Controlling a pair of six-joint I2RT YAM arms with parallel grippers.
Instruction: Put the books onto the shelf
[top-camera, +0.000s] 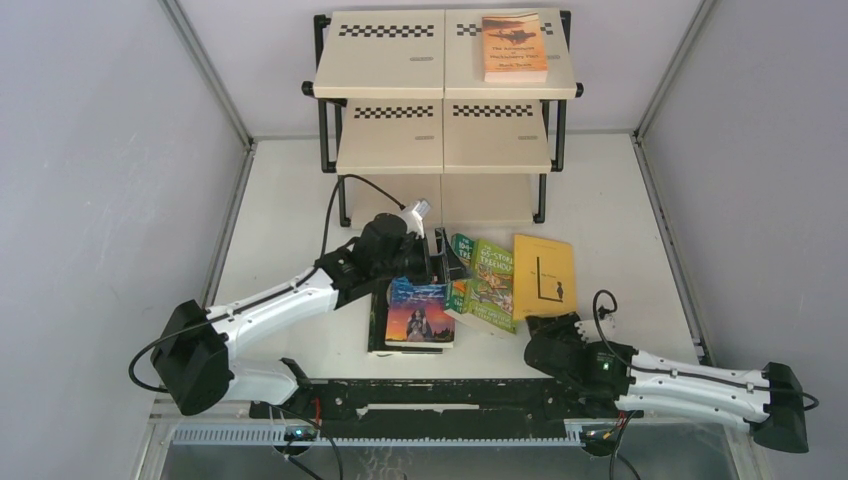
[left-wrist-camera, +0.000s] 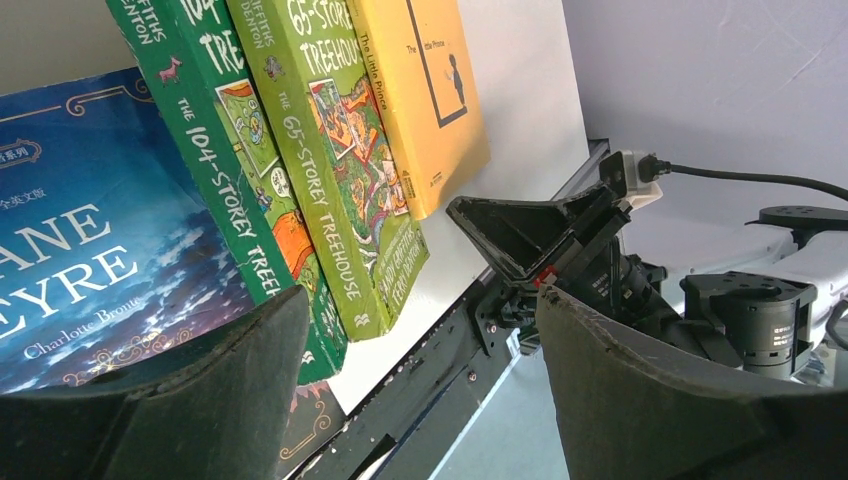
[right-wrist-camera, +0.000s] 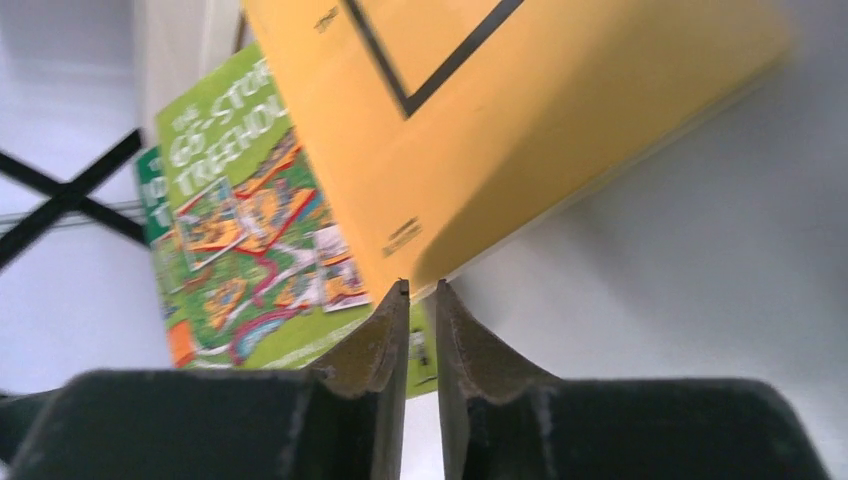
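Note:
A yellow book, The Little Prince (top-camera: 544, 272), lies to the right of the light-green 65-Storey Treehouse (top-camera: 492, 280) and a dark-green 104-Storey Treehouse (left-wrist-camera: 215, 160). In the right wrist view, my right gripper has its fingertips close together with a narrow gap, right at the yellow book's lower corner; whether they pinch it is unclear. My left gripper is wide open above the green books, holding nothing. A blue Jane Eyre (top-camera: 420, 312) lies beneath the left arm, on a dark book (top-camera: 378, 335).
A cream shelf rack (top-camera: 390, 135) stands behind the books. An orange book (top-camera: 515, 50) rests on its top right. White tabletop is clear at the far left and right; a black rail (top-camera: 540, 395) runs along the front.

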